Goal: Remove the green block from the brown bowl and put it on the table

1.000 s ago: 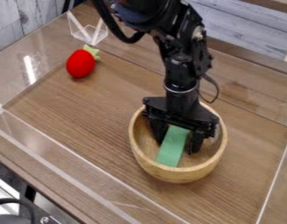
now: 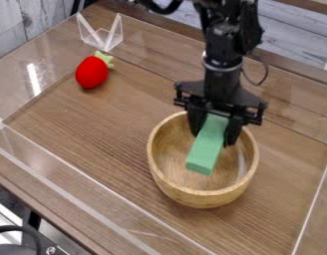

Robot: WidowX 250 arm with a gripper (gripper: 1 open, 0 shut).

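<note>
A long green block (image 2: 206, 150) hangs tilted over the brown bowl (image 2: 171, 182), its upper end between the fingers of my black gripper (image 2: 218, 121). The gripper is shut on it, above the bowl's far side. The block's lower end is still over the bowl's inside; whether it touches the bottom is hard to tell. The bowl stands on the wooden table (image 2: 93, 154), right of the middle.
A red object (image 2: 92, 72) with a green end lies at the back left, near a clear plastic piece (image 2: 101, 33). Black cables (image 2: 20, 234) show at the lower left corner. Left of the bowl the table is bare.
My gripper has risen and moved slightly back, and the green block has come up with it from lower in the bowl. The bowl has stayed in place.
</note>
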